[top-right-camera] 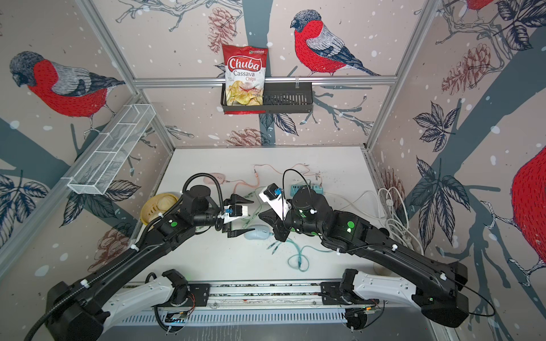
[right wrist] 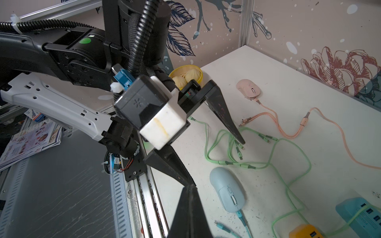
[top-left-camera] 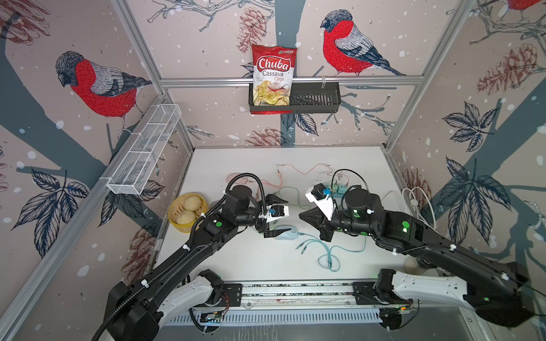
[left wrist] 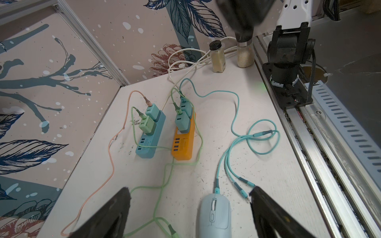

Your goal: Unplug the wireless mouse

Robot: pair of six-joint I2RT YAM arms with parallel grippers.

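Note:
The light-blue mouse (left wrist: 214, 216) lies on the white table, with a teal cable (left wrist: 237, 142) meeting its front end. My left gripper (top-left-camera: 289, 216) is open above the mouse, its dark fingers (left wrist: 107, 216) wide apart and nothing between them. In the right wrist view the whole mouse (right wrist: 227, 188) shows below and beside the left fingertips, its cable (right wrist: 242, 222) running off the lower edge. My right gripper is shut, with nothing showing between its fingers. It hangs to the right of the mouse, above the table.
A blue power strip (left wrist: 150, 136) and an orange one (left wrist: 183, 142) carry plugs behind the mouse. Loose green cables (right wrist: 254, 164) lie beside it, and a pink mouse (right wrist: 248, 88) sits farther off. Two jars (left wrist: 217, 56) stand by the right edge, near the front corner.

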